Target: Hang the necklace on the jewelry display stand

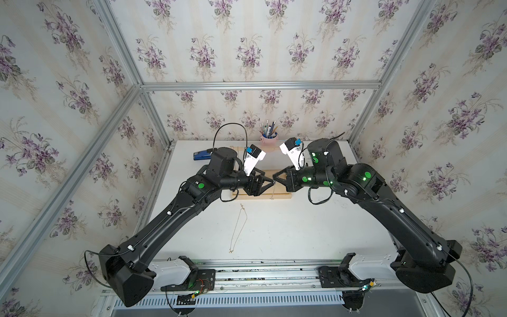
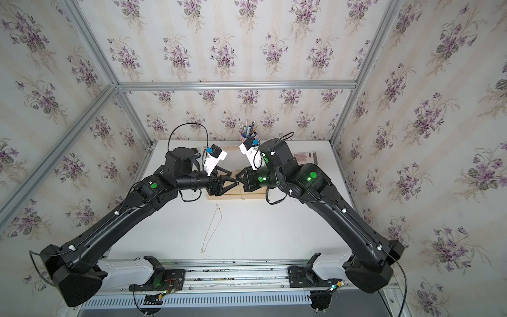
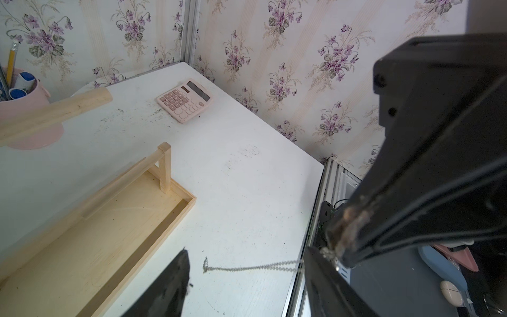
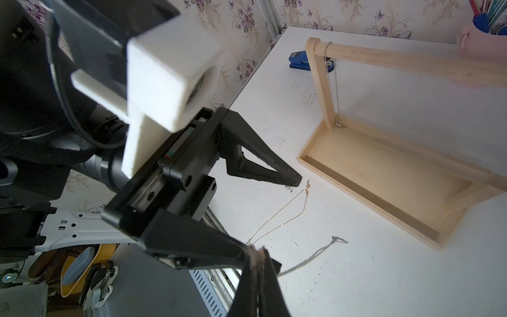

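My two grippers meet over the wooden display stand (image 4: 396,190), tips almost touching. My left gripper (image 1: 267,182) is part open. My right gripper is shut, with a thin silver chain (image 3: 248,266) at its tip; the chain dangles below, seen between my left fingers in the left wrist view. A silver necklace (image 4: 336,100) hangs over the left end of the stand's bar (image 4: 396,60). A gold necklace (image 1: 238,227) lies on the table in front of the stand.
A blue stapler (image 1: 201,154) sits at the back left, a pink pen cup (image 1: 268,139) at the back and a pink calculator (image 3: 183,99) at the back right. The white table (image 1: 327,232) is clear at front right.
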